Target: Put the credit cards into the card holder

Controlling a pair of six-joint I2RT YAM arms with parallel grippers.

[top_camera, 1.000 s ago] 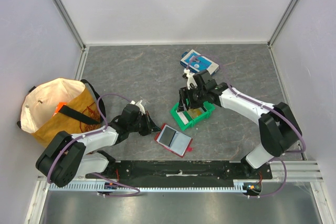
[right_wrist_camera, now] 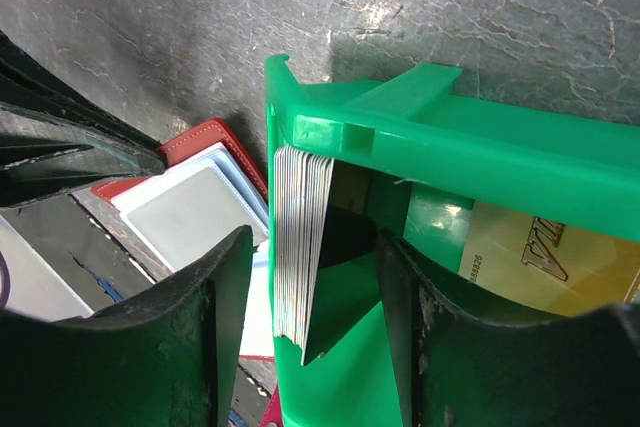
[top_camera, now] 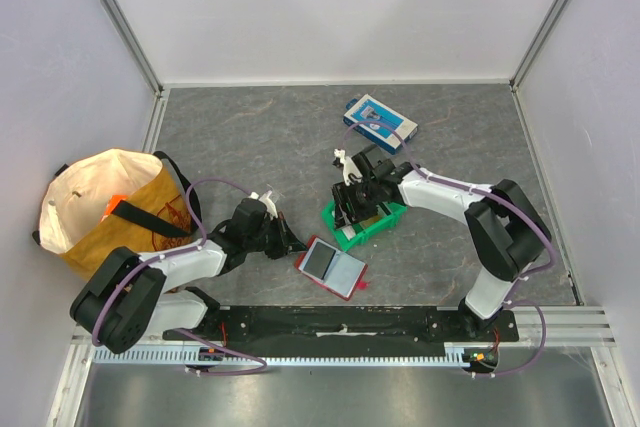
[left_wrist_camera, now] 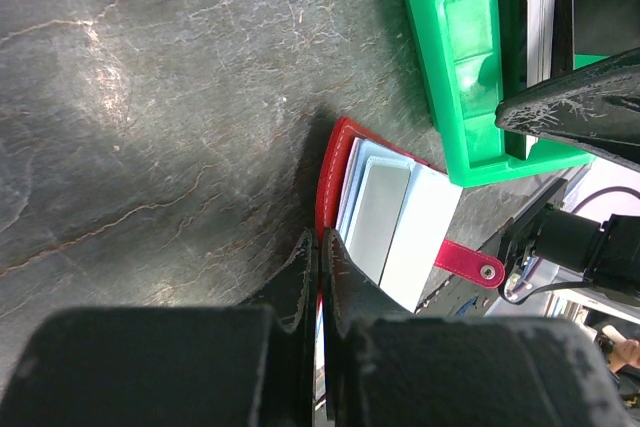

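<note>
The red card holder [top_camera: 333, 268] lies spread on the table; its clear sleeves [left_wrist_camera: 385, 217] show in the left wrist view. Pressed at its left edge, my left gripper is shut, with no card visible between its fingers. In the green tray [top_camera: 366, 231] a stack of white-edged cards [right_wrist_camera: 299, 247] stands on edge against the tray's left wall. My right gripper is part open over the tray, its fingers on either side of the stack, the left one close to it and the right one apart from it.
Gold cards [right_wrist_camera: 555, 257] lie in the tray's other compartment. At the back sits a blue and white box [top_camera: 380, 124]. A yellow bag [top_camera: 120, 209] stands far left. The table between bag and box is clear.
My right gripper has moved left and down toward the front-left end of the green tray. The left arm and the card holder have stayed in place.
</note>
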